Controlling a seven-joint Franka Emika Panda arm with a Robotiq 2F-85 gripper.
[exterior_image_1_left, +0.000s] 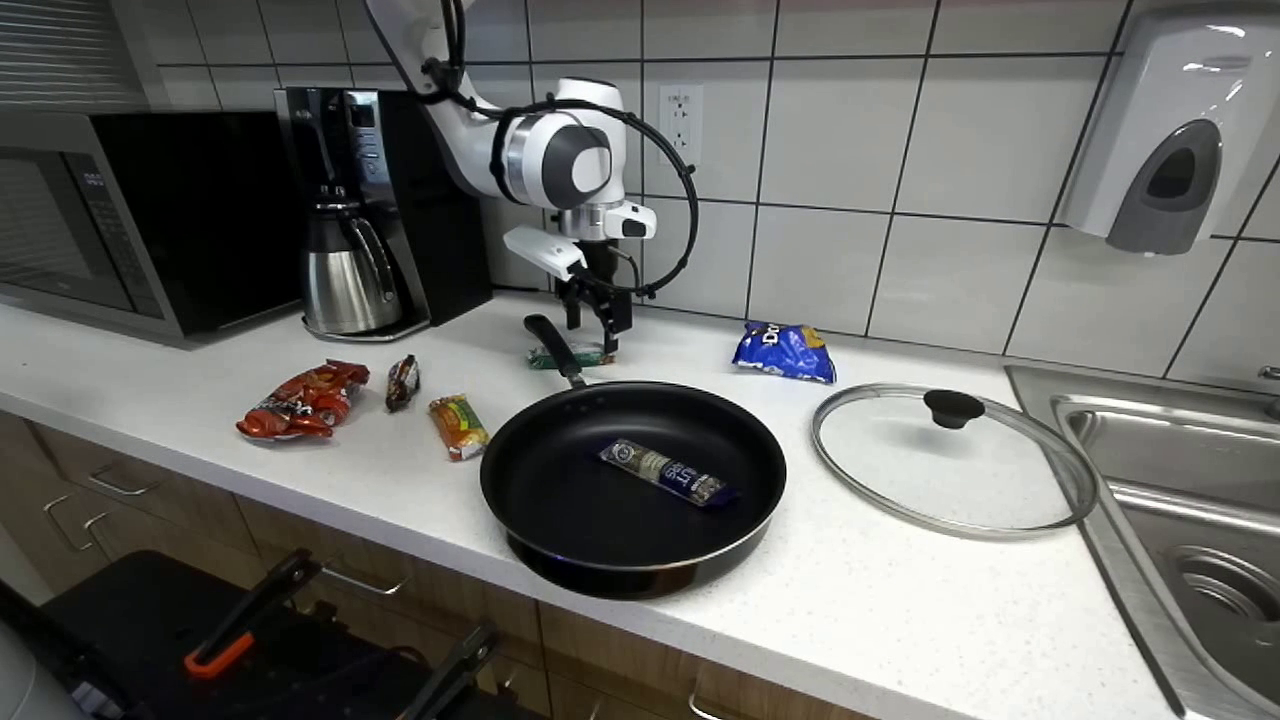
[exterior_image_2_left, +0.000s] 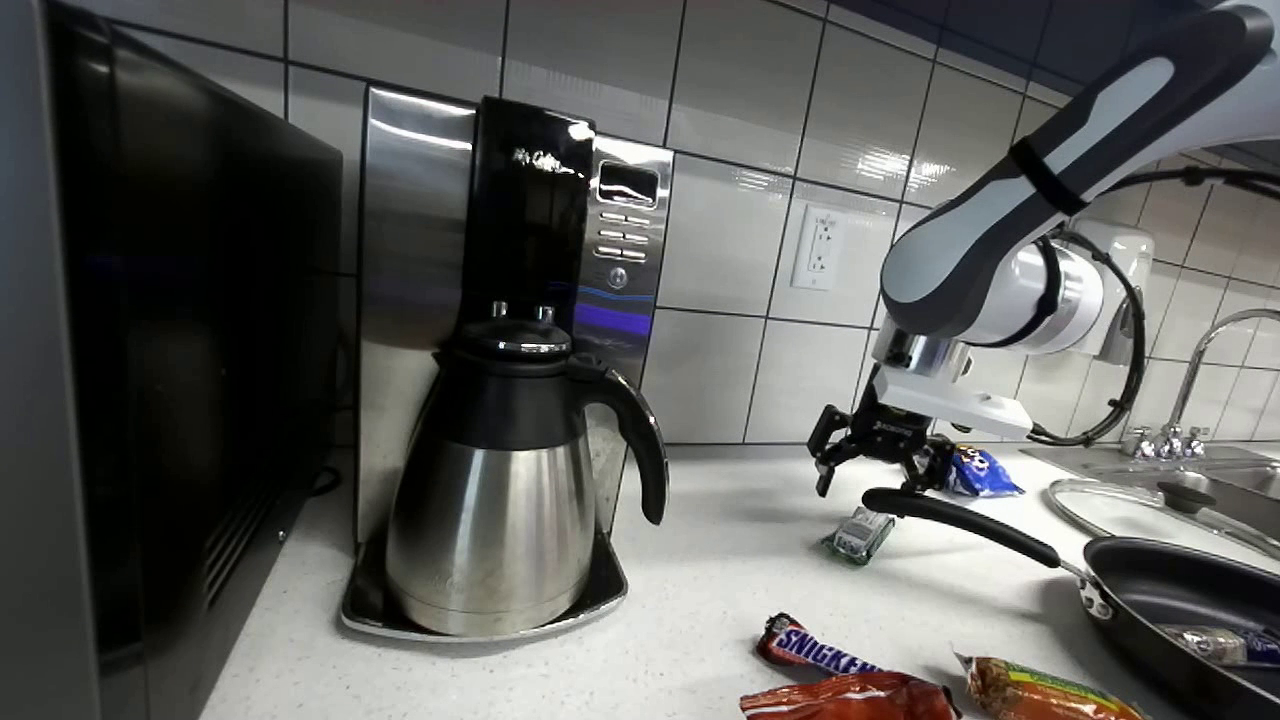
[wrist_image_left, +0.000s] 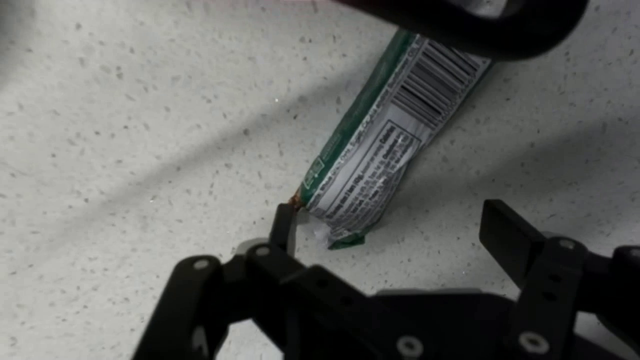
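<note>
A green-and-white wrapped bar (wrist_image_left: 384, 138) lies on the counter behind the pan; its far end passes under the black pan handle (wrist_image_left: 480, 27) in the wrist view. My gripper is open, its fingers on either side of the bar's near end. The left finger (wrist_image_left: 282, 231) is at or almost at the wrapper's corner, while a wide gap separates the right finger from it. Nothing is held. The same bar (exterior_image_2_left: 860, 534) shows below my gripper (exterior_image_2_left: 876, 478) in exterior view 2. Inside the frying pan (exterior_image_1_left: 564, 528) rests a dark blue bar (exterior_image_1_left: 667, 470).
Left of the pan lie an orange packet (exterior_image_1_left: 458, 426), a brown-wrapped bar (exterior_image_1_left: 403, 383) and a red bag (exterior_image_1_left: 306, 401). A blue bag (exterior_image_1_left: 785, 350) and the glass lid (exterior_image_1_left: 888, 462) sit to the right. The coffee maker (exterior_image_1_left: 444, 228) stands behind left.
</note>
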